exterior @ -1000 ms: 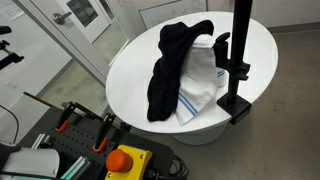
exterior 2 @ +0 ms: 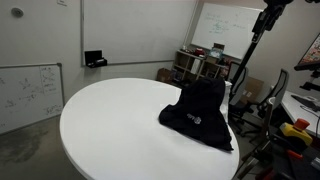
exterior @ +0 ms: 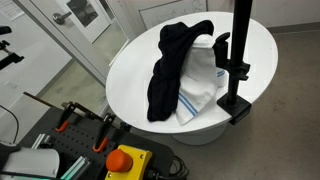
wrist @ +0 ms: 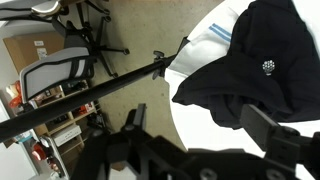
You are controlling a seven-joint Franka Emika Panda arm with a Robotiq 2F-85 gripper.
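A black cloth (exterior: 168,75) with a small white print lies crumpled on the round white table; the print shows in the wrist view on the cloth (wrist: 290,45). Beside and partly under it is a white towel (exterior: 198,88) with blue stripes, its striped end near the table's edge. My gripper is open, its two dark fingers wide apart at the bottom of the wrist view. Nothing is held between them. The cloth shows beyond the fingers, apart from them. In exterior view 2 the black cloth (exterior 2: 200,115) covers the table's right side.
A black upright pole (exterior: 239,55) with a clamp stands by the table's edge, close to the towel. The white table (exterior 2: 110,130) has a wide bare area away from the cloths. An orange-red button on a yellow box (exterior: 128,165) sits in the foreground.
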